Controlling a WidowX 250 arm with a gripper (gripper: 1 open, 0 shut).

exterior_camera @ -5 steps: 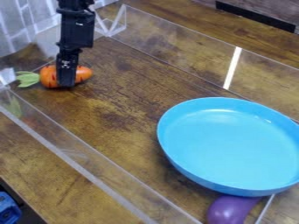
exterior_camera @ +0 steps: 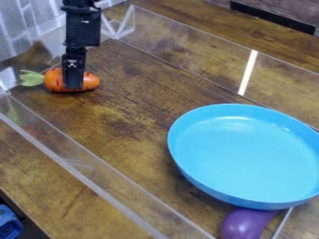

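At the upper left my black gripper (exterior_camera: 74,78) reaches down over an orange toy carrot (exterior_camera: 89,81) with green leaves (exterior_camera: 32,77), which lies on the wooden surface by the clear wall. The fingertips are low at the carrot's body; whether they touch it is hard to tell. The gripper looks open, its fingers partly hidden against the carrot.
A large light-blue plate (exterior_camera: 243,149) fills the right side, with a purple eggplant (exterior_camera: 245,222) below it beside a clear edge. Clear plastic walls border the wooden area (exterior_camera: 137,103), whose middle is free. A blue object (exterior_camera: 7,224) sits at the lower left.
Only slight movement: my gripper sits very slightly differently over the carrot, which stays in about the same place.
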